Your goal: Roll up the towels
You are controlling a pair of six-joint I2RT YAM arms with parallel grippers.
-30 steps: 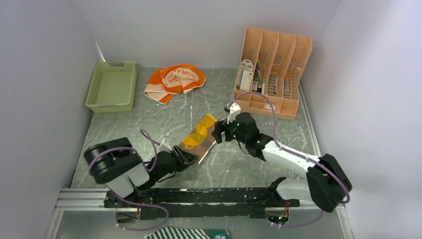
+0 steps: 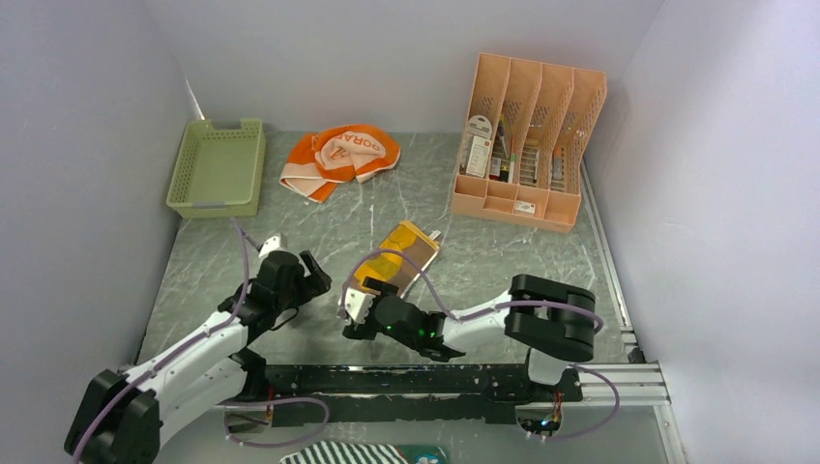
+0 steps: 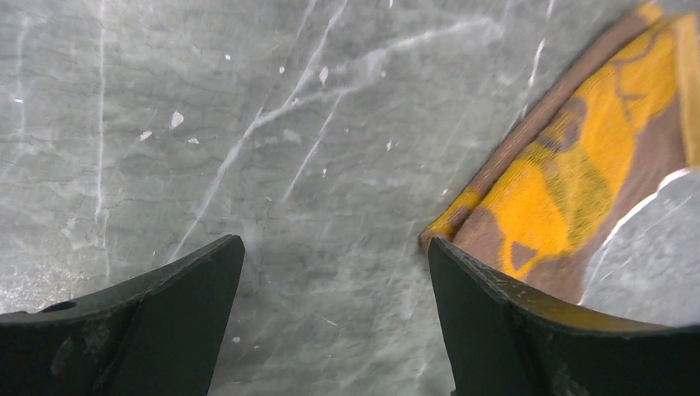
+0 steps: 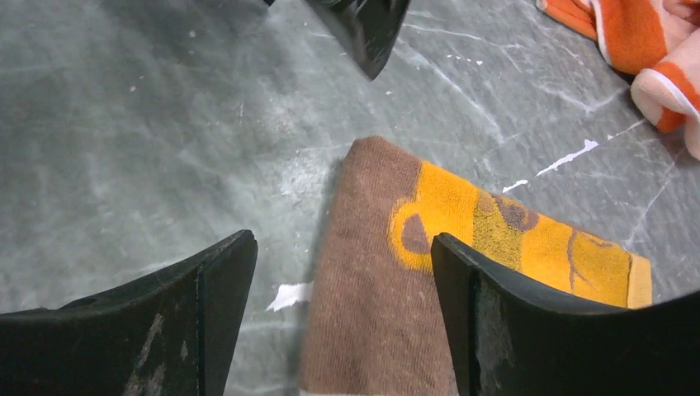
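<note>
A brown and yellow towel (image 2: 396, 251) lies folded at a slant in the middle of the table (image 2: 222, 290). My right gripper is over its near corner, fingers apart, with towel and bare table visible between them. My left gripper stands open just left of the towel, over bare marble. An orange and pink towel (image 2: 338, 159) lies loosely folded at the back centre, also in the corner of the right wrist view.
A green basket (image 2: 215, 164) sits at the back left. An orange divided organiser (image 2: 527, 203) with small items stands at the back right. Free table lies left and right of the brown towel.
My left gripper has risen and moved left, off the brown towel. My right gripper has come from the towel's far right down to its near end.
</note>
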